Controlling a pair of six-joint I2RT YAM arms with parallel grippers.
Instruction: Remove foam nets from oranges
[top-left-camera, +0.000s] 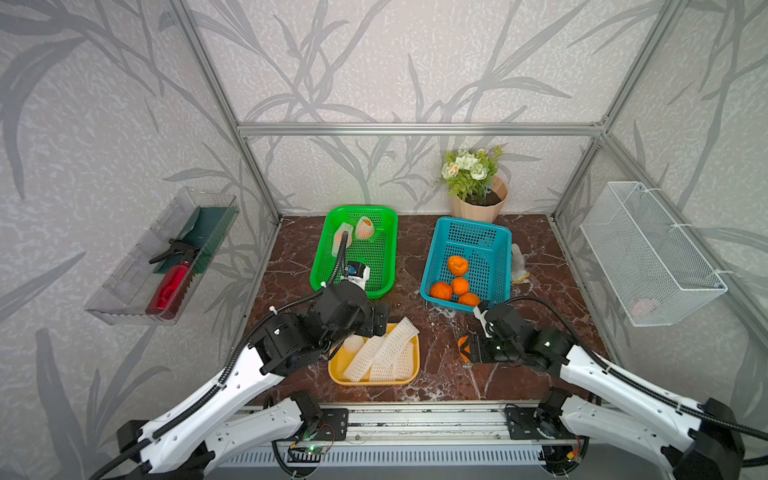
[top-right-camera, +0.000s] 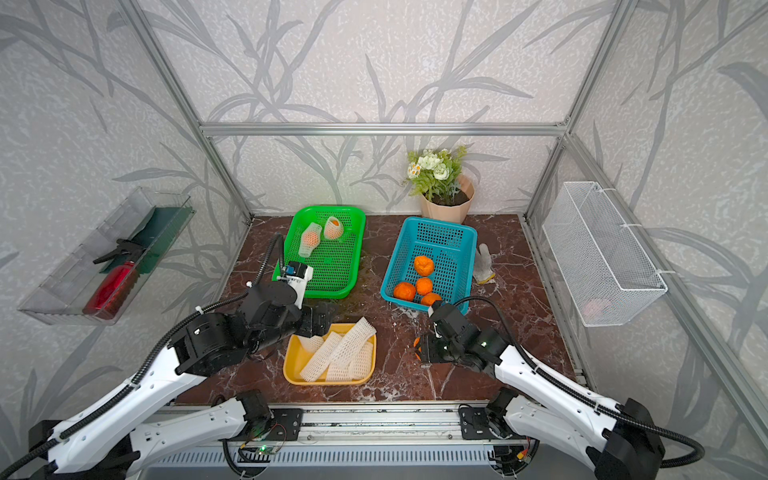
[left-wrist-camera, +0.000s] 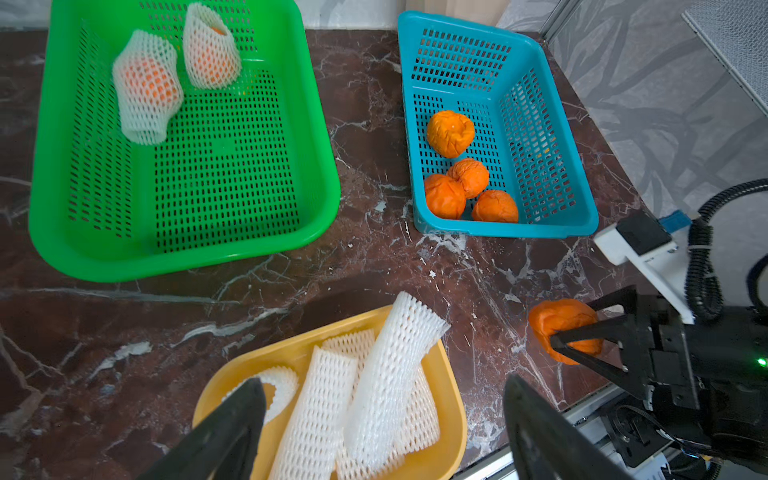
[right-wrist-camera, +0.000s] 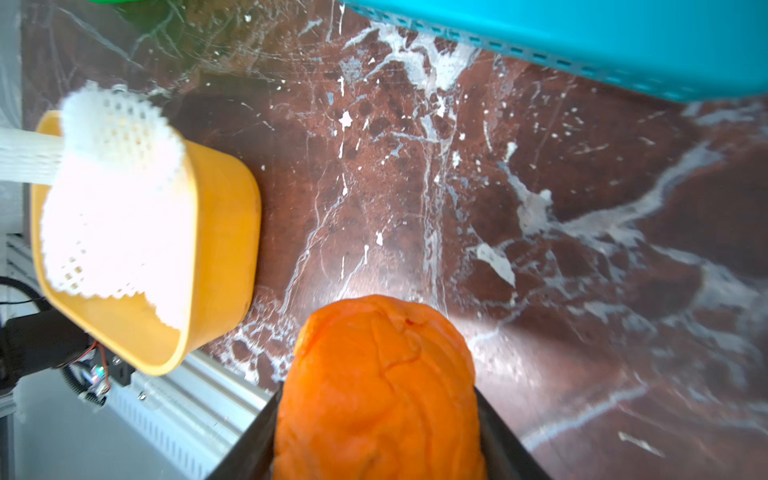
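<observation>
A bare orange (right-wrist-camera: 380, 392) sits between the fingers of my right gripper, which is shut on it above the table right of the yellow tray. My left gripper stands open and empty over the yellow tray (left-wrist-camera: 452, 400). Several white foam nets lie in that tray; one loose net (left-wrist-camera: 392, 384) leans over its right rim. Two oranges still in nets, a netted orange (left-wrist-camera: 150, 84) and another netted orange (left-wrist-camera: 210, 49), rest at the back of the green basket (left-wrist-camera: 320, 184). Several bare oranges (left-wrist-camera: 449, 133) lie in the blue basket (left-wrist-camera: 576, 184).
A flower pot (top-left-camera: 477, 200) stands behind the blue basket. A grey glove (top-left-camera: 518, 264) lies to that basket's right. Wall baskets hang on both sides, the white wire one (top-left-camera: 652, 248) at right. Marble table between the baskets is bare.
</observation>
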